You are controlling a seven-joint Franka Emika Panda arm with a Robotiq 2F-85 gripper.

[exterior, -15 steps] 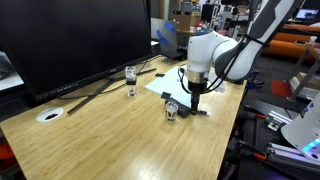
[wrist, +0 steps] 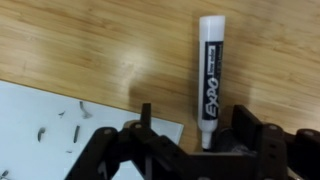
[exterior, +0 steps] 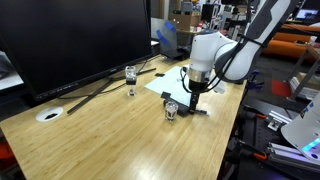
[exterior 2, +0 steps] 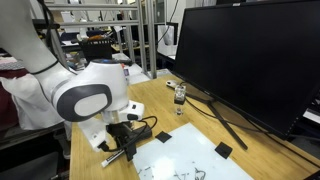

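Observation:
A white marker with a black label (wrist: 210, 85) lies on the wooden table in the wrist view, close beside the right finger. My gripper stands part open, its fingers apart; the marker's lower end reaches into the space between them, with a gap to the left finger. Whether the right finger touches it is hard to tell. In the second exterior view the gripper (exterior 2: 128, 152) is low over the table, partly hidden by the white arm. A white board (exterior 2: 187, 158) with dark marks lies beside it.
A large black monitor (exterior: 75, 45) stands at the back on a dark stand. A bottle (exterior 2: 180, 97) is near it. A small clear or white cup (exterior: 171, 110) stands close to the gripper. The table's left side (exterior: 90, 145) is mostly free.
The arm has barely shifted over the last second, staying low near the board's edge. Nothing else on the table has visibly moved.

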